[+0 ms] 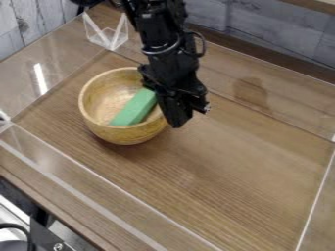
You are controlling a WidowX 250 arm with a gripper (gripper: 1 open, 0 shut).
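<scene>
A yellow round bowl (100, 123) sits on the wooden table at the left of centre, with a green oblong object (133, 111) inside it. My black gripper (178, 111) hangs low over the bowl's right rim, at the right end of the green object. Whether its fingers touch or hold the green object is unclear, as the dark parts overlap.
The wooden table (236, 186) is clear to the right and in front. A clear plastic piece lies at the left edge, and a black cable is at the lower left corner.
</scene>
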